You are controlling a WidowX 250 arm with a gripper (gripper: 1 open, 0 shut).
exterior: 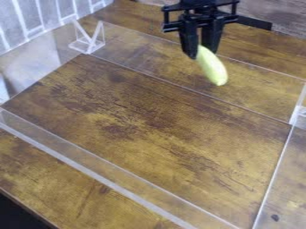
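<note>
My black gripper (199,40) hangs at the top centre-right of the camera view, shut on a pale yellow-green elongated object (212,66), which is held in the air at a tilt above the back part of the wooden board (143,143).
Clear plastic walls (114,170) border the board, with a clear bracket (89,38) at the back left corner. A white brick-patterned wall (30,18) stands at the top left. The middle of the board is bare.
</note>
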